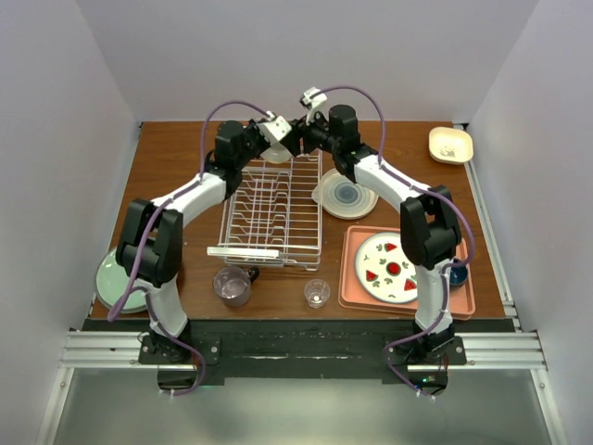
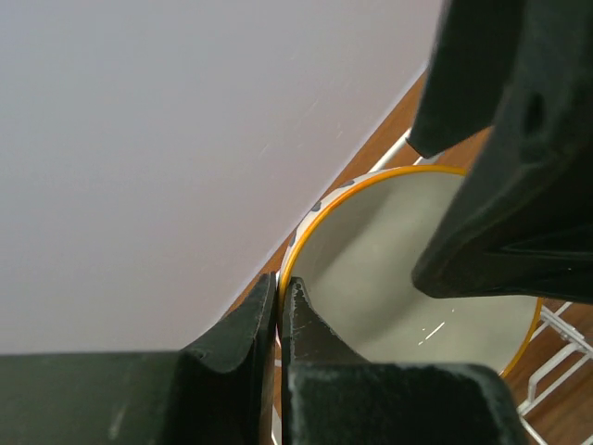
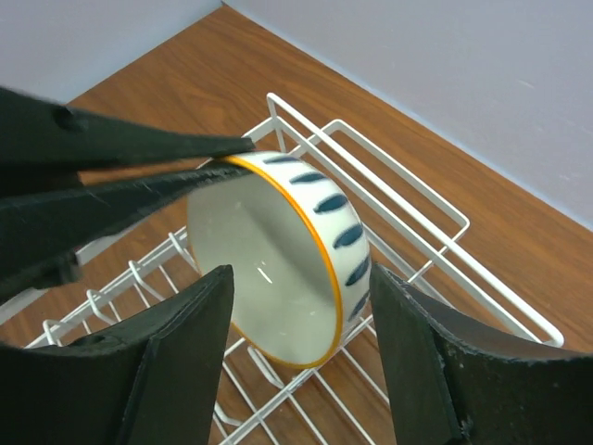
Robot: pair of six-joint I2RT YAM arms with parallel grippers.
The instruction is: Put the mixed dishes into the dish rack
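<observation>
A white bowl (image 3: 264,264) with an orange rim and dark leaf marks is tilted on its side above the back of the white wire dish rack (image 1: 278,209). My left gripper is shut on the bowl's rim; its dark fingers enter from the left in the right wrist view. Close beside it, my right gripper stands part open, its two fingers on either side of the bowl's lower part, with no clear grip showing. In the left wrist view the right gripper's dark fingers (image 2: 519,185) loom in front of the bowl. Whether the bowl touches the rack cannot be told.
Right of the rack lies a round translucent dish (image 1: 347,193). A pink tray (image 1: 348,287) holds a patterned plate (image 1: 375,264) and a dark blue cup (image 1: 459,273). A dark mug (image 1: 232,286) and a glass (image 1: 317,293) stand in front; green plates (image 1: 111,280) lie left, a cream dish (image 1: 450,145) back right.
</observation>
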